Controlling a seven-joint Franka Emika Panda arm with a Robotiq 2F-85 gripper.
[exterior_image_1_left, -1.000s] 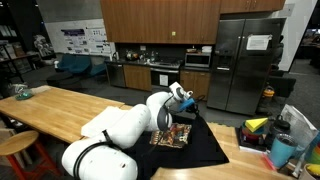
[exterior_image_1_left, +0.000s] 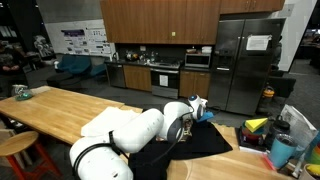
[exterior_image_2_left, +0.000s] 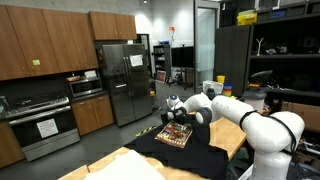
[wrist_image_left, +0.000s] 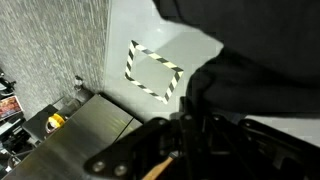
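A black cloth (exterior_image_1_left: 208, 141) lies spread over the wooden table, with a patterned flat item (exterior_image_2_left: 175, 133) resting on it. In the wrist view the cloth (wrist_image_left: 245, 85) narrows and bunches toward my gripper, which is shut on it. The exact pinch between the fingertips is dark and hard to make out. My gripper (exterior_image_1_left: 199, 108) is low at the cloth's far side, with a small blue part beside it. From exterior view 1 the arm hides most of the patterned item.
On the table's right stand a stack of coloured containers (exterior_image_1_left: 254, 125) and a blue-green can (exterior_image_1_left: 283, 150). A white sheet (exterior_image_1_left: 108, 122) lies at the left. A striped square outline (wrist_image_left: 153, 70) marks the pale floor. Bare wood shows in front of the cloth's right side.
My gripper has moved right and slightly lower in exterior view 1. The arm now covers the patterned item that showed plainly before, and the cloth's far edge looks shifted.
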